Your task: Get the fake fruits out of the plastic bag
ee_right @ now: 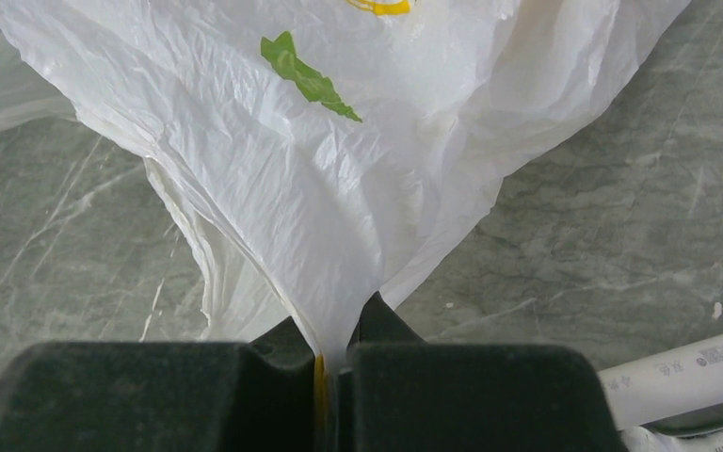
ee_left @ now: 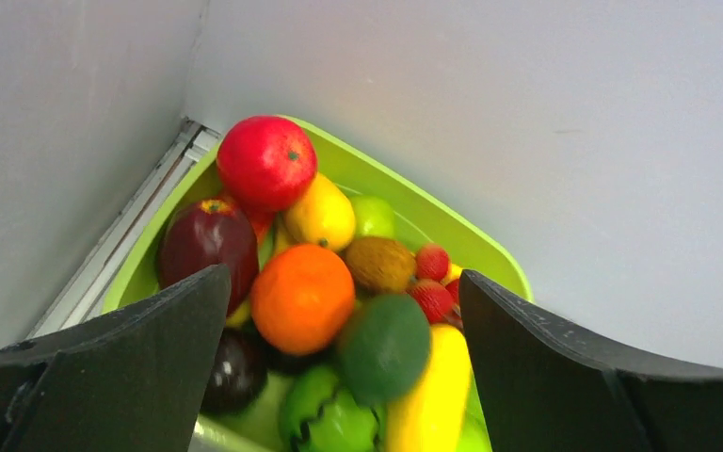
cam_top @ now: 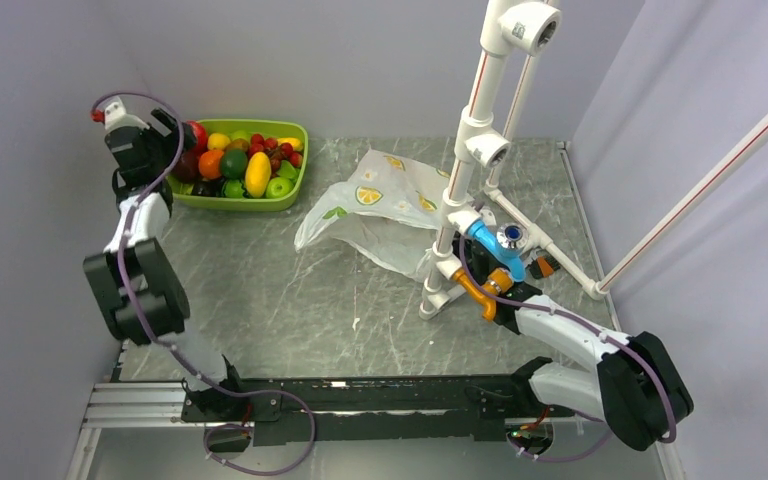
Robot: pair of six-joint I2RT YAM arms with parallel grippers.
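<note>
A green basket (cam_top: 293, 197) at the back left is heaped with fake fruits, among them an orange (ee_left: 302, 298), a dark green fruit (ee_left: 385, 347) and a long yellow one (ee_left: 432, 391). The red fruit (ee_left: 266, 163) rests on the pile by the basket's far corner. Above the basket's left end, my left gripper is open, with nothing held between its fingers. The white plastic bag (cam_top: 378, 205) lies crumpled and flat-looking mid-table. Its gathered corner (ee_right: 331, 315) is pinched in my right gripper, which is shut on it.
A white pipe stand (cam_top: 460, 180) rises by the right arm, with a blue fitting (cam_top: 495, 245) and an orange fitting (cam_top: 482, 295) near the gripper. Walls close in behind and left of the basket. The table's (cam_top: 280, 310) front middle is clear.
</note>
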